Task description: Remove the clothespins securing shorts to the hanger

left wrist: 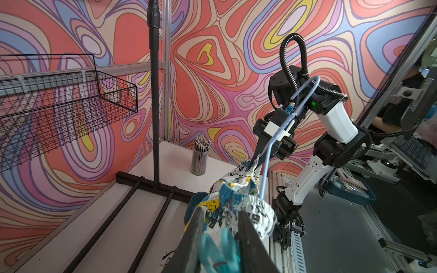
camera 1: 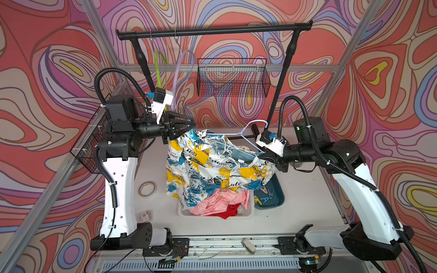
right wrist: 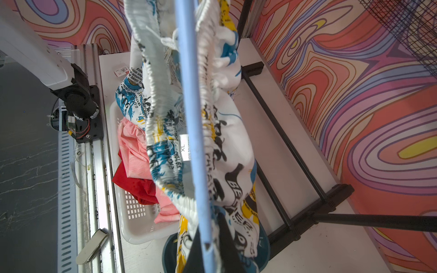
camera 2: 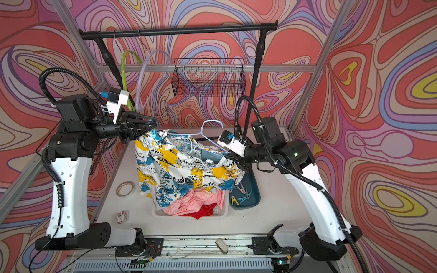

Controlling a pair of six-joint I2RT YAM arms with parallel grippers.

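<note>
Patterned shorts [camera 1: 204,168] stretch horizontally between my grippers, waistband upward, with a light-blue hanger [camera 2: 213,122] over them. At the left end, my left gripper [camera 1: 182,129] is on the waistband beside a turquoise piece [left wrist: 214,252], probably a clothespin; the left wrist view is blurred there, so its grip is unclear. At the right end, my right gripper is shut on the shorts' waistband and the hanger's blue bar [right wrist: 193,113].
Below are a white basket [right wrist: 132,223] of pink and red clothes and a teal bin [camera 1: 277,195] of clothespins. A black rack [camera 1: 214,29] with green and lilac hangers stands behind; a wire basket [camera 1: 233,77] hangs at the back.
</note>
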